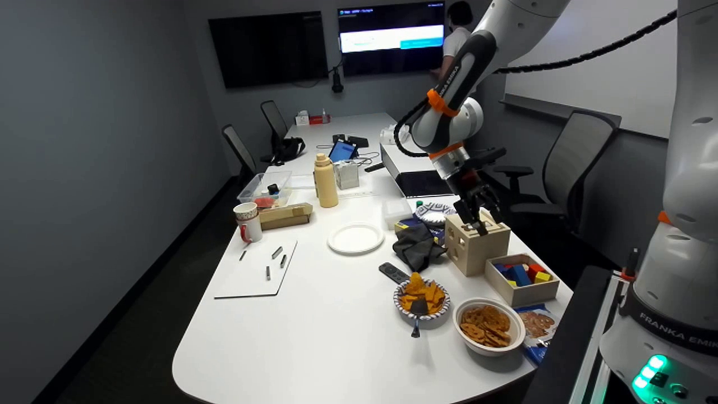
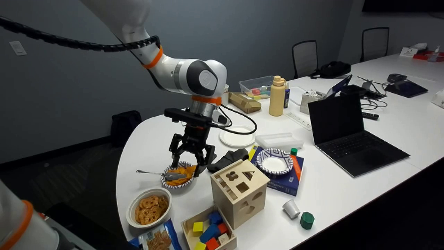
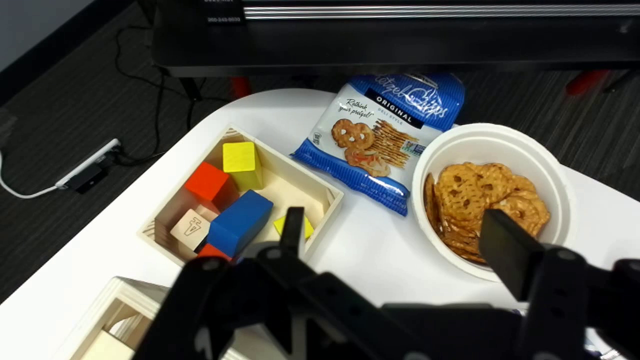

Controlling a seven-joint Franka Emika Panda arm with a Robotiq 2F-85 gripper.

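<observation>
My gripper (image 2: 187, 163) hangs above the table with its fingers spread apart and nothing between them. In the wrist view the open gripper has a block tray (image 3: 327, 225) off its left finger and a white bowl of pretzel crisps (image 3: 561, 198) behind its right finger. Inside the tray lie a blue block (image 3: 241, 221), a red block (image 3: 210, 185), a yellow block (image 3: 241, 161) and several others. A wooden shape-sorter box (image 2: 239, 193) stands beside the tray, holes showing on its top and side. From exterior view 1 the gripper (image 1: 472, 219) appears in front of the box.
A blue pretzel bag (image 3: 384, 132) lies between tray and bowl. Nearby are a patterned bowl of orange chips (image 1: 422, 299) with a utensil, a black cloth (image 1: 418, 248), a remote (image 1: 394, 272) and a white plate (image 1: 356, 238). The table's near left is clear.
</observation>
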